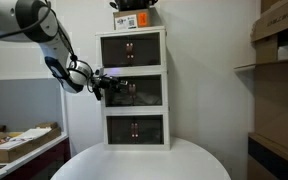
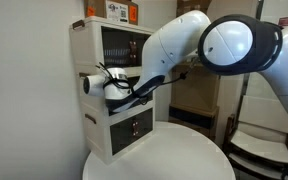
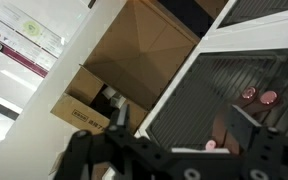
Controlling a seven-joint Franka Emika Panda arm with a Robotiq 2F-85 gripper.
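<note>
A white three-tier cabinet [image 1: 168, 112] stands on the round table, each tier closed by dark mesh double doors. Small reddish knobs sit at the middle of the doors; the middle tier's door [image 1: 149, 91] is partly behind my gripper [image 1: 118, 84]. From the other side, the gripper [image 2: 112, 84] shows close to the cabinet's middle tier. In the wrist view my gripper is open, its fingers wide apart. Two reddish knobs [image 3: 267, 98] on a door appear above the right finger. Whether a finger touches the cabinet is hard to tell.
The white round table [image 1: 149, 165] is otherwise bare. On the cabinet's top rests an orange-and-brown box [image 1: 132, 19] with a dark item above. At the left stands a side table with a cardboard tray [image 1: 19, 145]; large cardboard boxes [image 1: 280, 100] fill the right side.
</note>
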